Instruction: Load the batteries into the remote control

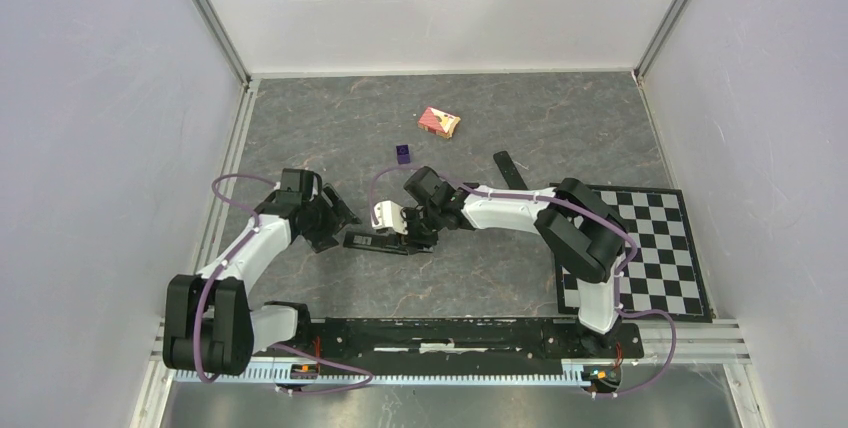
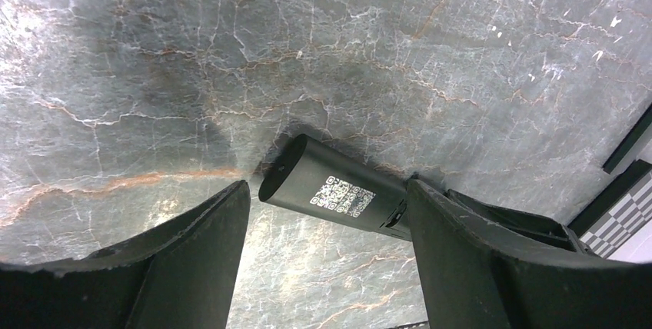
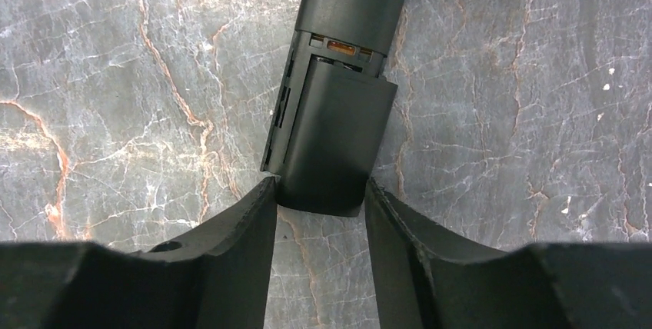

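Note:
The black remote (image 1: 370, 242) lies back up on the grey table. Its battery cover (image 3: 334, 133) sits offset toward its end, exposing contacts at the top of the compartment. My right gripper is at the cover's end, fingertips on either side of it; whether they grip it is unclear. My left gripper is open over the table beside the remote's other end, nothing between its fingertips but the view of the remote below. No loose batteries can be made out.
A checkerboard (image 1: 650, 248) fills the right side. A dark bar (image 1: 505, 163), a small purple box (image 1: 403, 153) and a red-cream box (image 1: 438, 122) lie farther back. The back left is clear.

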